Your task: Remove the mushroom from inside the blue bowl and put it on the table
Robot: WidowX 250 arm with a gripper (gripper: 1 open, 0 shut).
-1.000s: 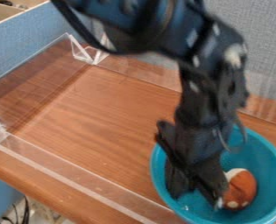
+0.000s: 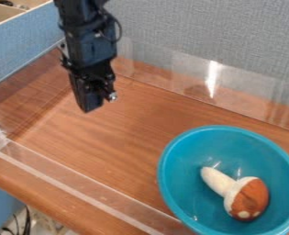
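The mushroom [image 2: 238, 193], with a white stem and a brown-orange cap with pale spots, lies on its side inside the blue bowl [image 2: 175, 165]. That bowl fills the lower right of the view. My black gripper [image 2: 97, 101] hangs over the back left of the table, well away from the bowl and pointing down. No object shows at its fingertips. From this angle its fingers overlap, so their opening is unclear.
Bare wooden table [image 2: 110, 151] stretches left of the bowl and in the middle. Clear plastic edging [image 2: 73, 184] runs along the front left, with more along the back wall. A grey wall [image 2: 220, 37] rises behind.
My gripper was down at the bowl, in front of the mushroom; it has risen and moved back and left across the table. The mushroom and bowl look unmoved.
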